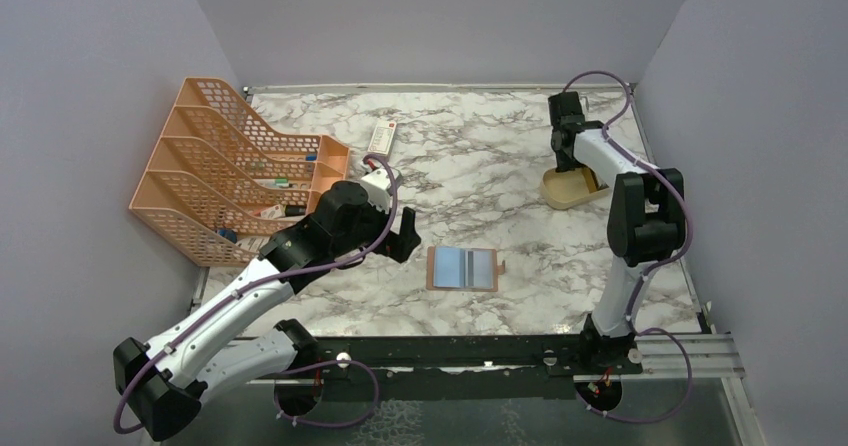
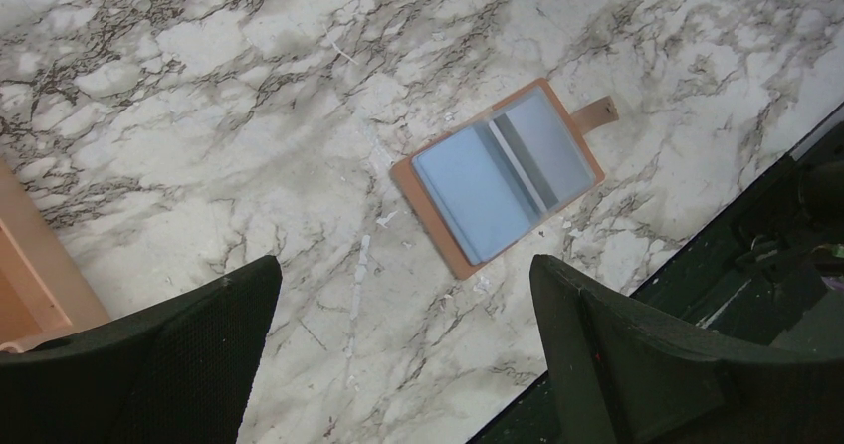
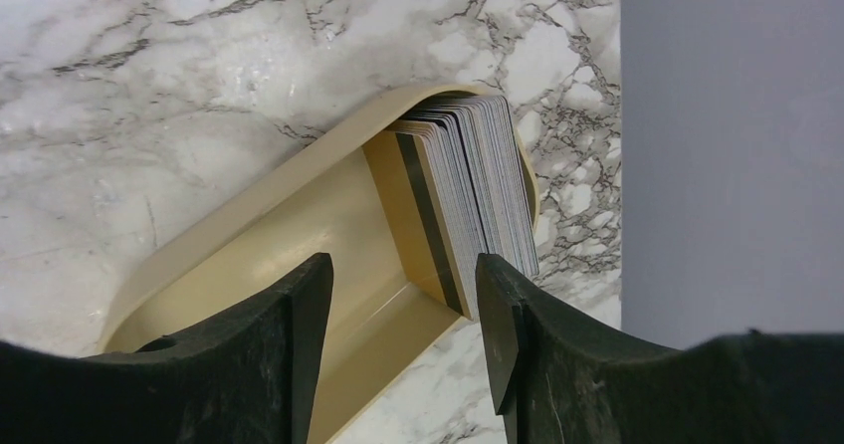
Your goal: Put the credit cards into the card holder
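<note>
The card holder (image 2: pixel 483 190), brown-edged with a blue card-like panel and clear sleeves, lies flat on the marble table; its strap points away to one side. Left of it, my left gripper (image 1: pixel 402 242) stands open above the table, nothing between its fingers. In the right wrist view, a stack of credit cards (image 3: pixel 468 185) stands on edge at one end of a cream tray (image 3: pixel 229 213). The front card is gold with a dark stripe. Over that tray, my right gripper is open and empty, one finger overlapping the stack's near end in view.
An orange compartment rack (image 1: pixel 215 176) with small items fills the table's left side. A small white box (image 1: pixel 383 137) lies behind the left arm. Grey walls close in at the right and back; the table's middle is clear.
</note>
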